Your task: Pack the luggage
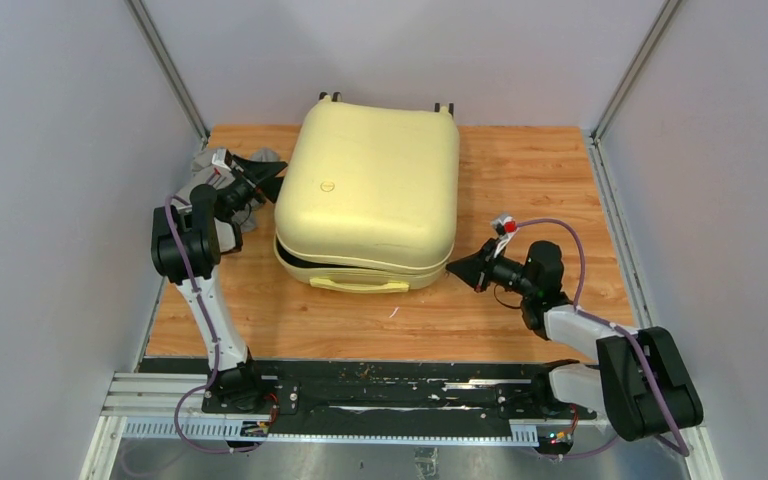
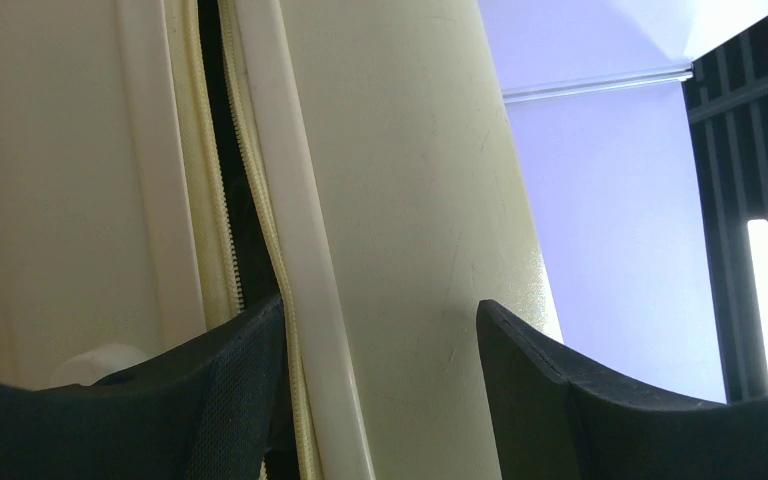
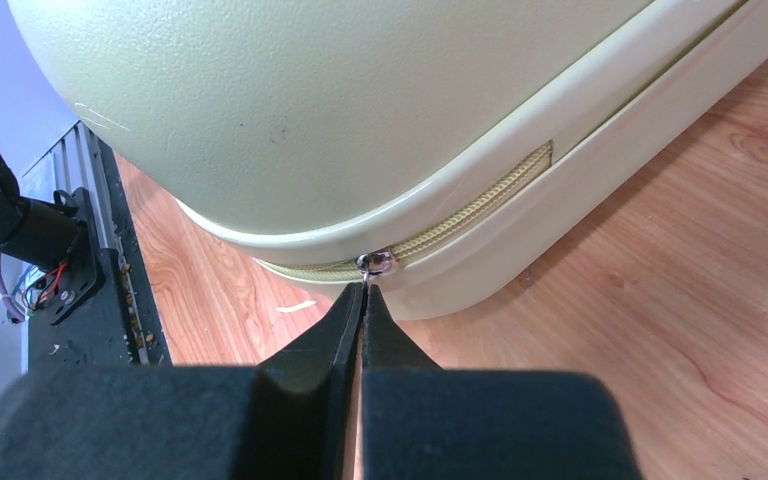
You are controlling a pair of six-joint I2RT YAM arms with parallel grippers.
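Note:
The cream-yellow suitcase point(image 1: 372, 185) lies flat on the table, its lid down, with a dark gap at the front left corner. In the left wrist view, the zipper teeth point(image 2: 230, 240) stand apart along that side. My left gripper is open at the suitcase's left side, its fingers on either side of the lid edge point(image 2: 325, 280). Over at the front right corner, my right gripper is shut on the thin pull of the metal zipper slider point(image 3: 376, 262). Behind the slider, the zipper point(image 3: 485, 200) runs closed along the right side.
Grey cloth point(image 1: 200, 180) lies under the left arm, by the left wall. A yellow handle point(image 1: 360, 286) is on the suitcase's front. Bare table point(image 1: 530, 170) shows to the right and in front, with a small white scrap point(image 1: 394, 312).

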